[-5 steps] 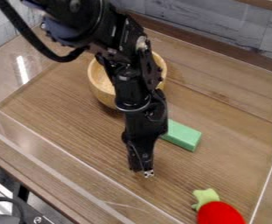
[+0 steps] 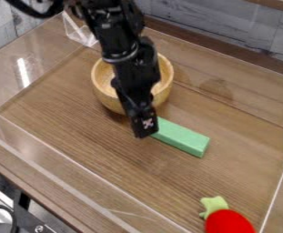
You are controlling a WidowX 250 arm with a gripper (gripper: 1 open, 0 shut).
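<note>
My black gripper (image 2: pixel 141 120) hangs open over the wooden table, just in front of the tan bowl (image 2: pixel 107 73) and left of a green block (image 2: pixel 177 138). Nothing shows between its fingers. The arm hides part of the bowl.
A red object (image 2: pixel 228 222) with a green top, like a tomato or strawberry, lies at the lower right near the table's edge. The left and lower middle of the table (image 2: pixel 71 155) are clear. A raised wooden edge runs along the back.
My gripper has moved back and up in the view, away from the bare front of the table toward the bowl and the green block.
</note>
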